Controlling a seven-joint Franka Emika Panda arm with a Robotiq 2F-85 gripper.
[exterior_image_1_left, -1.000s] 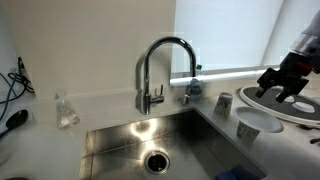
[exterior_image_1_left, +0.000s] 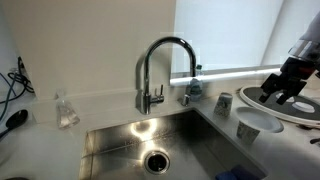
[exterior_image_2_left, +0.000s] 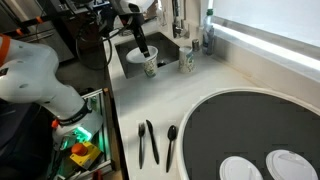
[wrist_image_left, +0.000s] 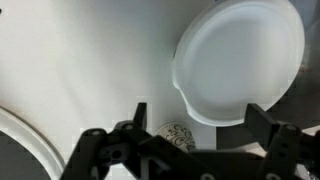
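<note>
My gripper is open, its fingers wide apart with nothing held between them. In exterior view 2, the gripper (exterior_image_2_left: 127, 50) hangs above and beside a shallow white dish (exterior_image_2_left: 135, 62). That dish (exterior_image_1_left: 262, 120) rests by the sink's right edge, seemingly on top of a patterned cup (exterior_image_2_left: 151, 70). Seen from the wrist, the dish (wrist_image_left: 245, 60) lies ahead and to the right, and a speckled cup (wrist_image_left: 176, 133) shows near the left finger. The gripper (exterior_image_1_left: 275, 94) is clear of the dish.
A second patterned cup (exterior_image_2_left: 186, 62) stands near the dish. The steel sink (exterior_image_1_left: 110, 145) with its faucet (exterior_image_1_left: 146, 75) lies alongside. A knife, fork and spoon (exterior_image_2_left: 171, 135) lie on the counter beside a large dark round tray (exterior_image_2_left: 240, 115) bearing white discs.
My gripper has shifted slightly to the right and down in exterior view 1. The dish and cups have not moved.
</note>
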